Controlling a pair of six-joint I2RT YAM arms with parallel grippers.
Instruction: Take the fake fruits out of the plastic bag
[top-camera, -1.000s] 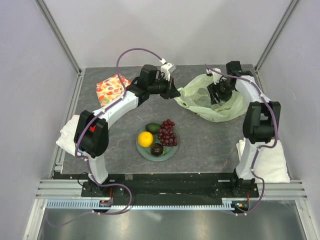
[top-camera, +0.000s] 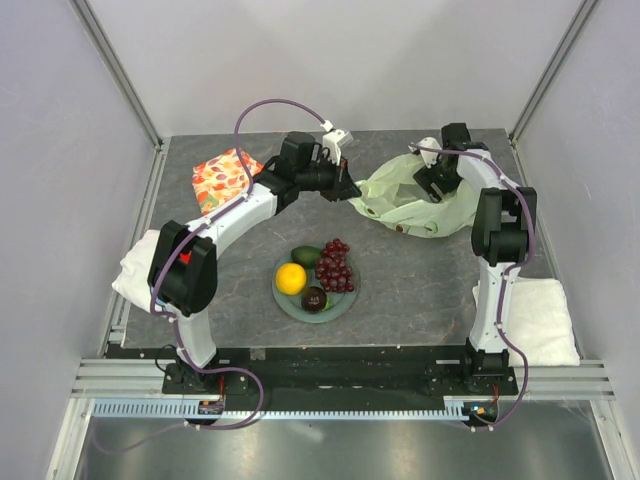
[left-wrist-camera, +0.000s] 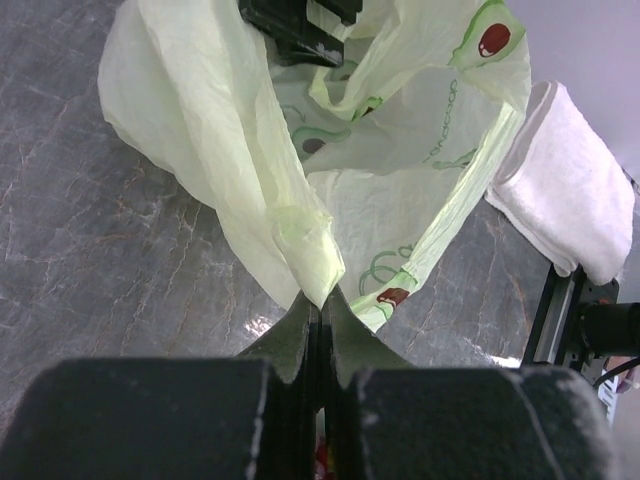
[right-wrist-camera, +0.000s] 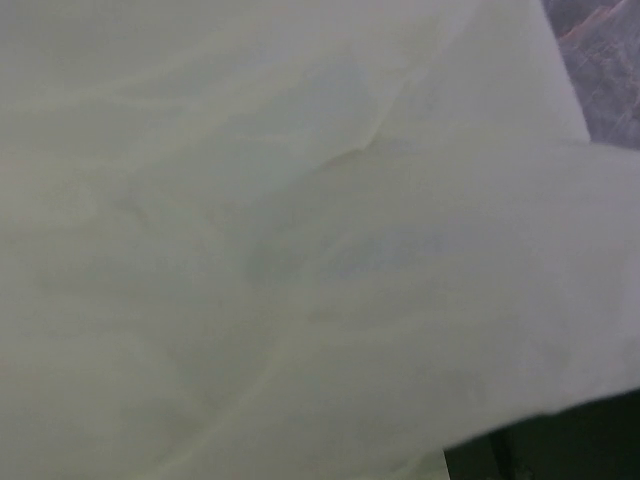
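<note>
The pale green plastic bag lies wide open at the back right. At its left corner, my left gripper is shut on the bag's edge, which shows pinched at the fingertips. Inside the bag's mouth is my right gripper, open; its dark fingers also show in the left wrist view. Bag film fills nearly all of the right wrist view. No fruit shows inside the bag, though its folds hide part of the interior. Grapes, an orange, an avocado and a dark round fruit rest on a plate.
A patterned orange cloth lies at the back left. White towels flank the table, one at left and another white towel at right. Bare grey table lies between plate and right arm.
My left gripper stayed nearly still.
</note>
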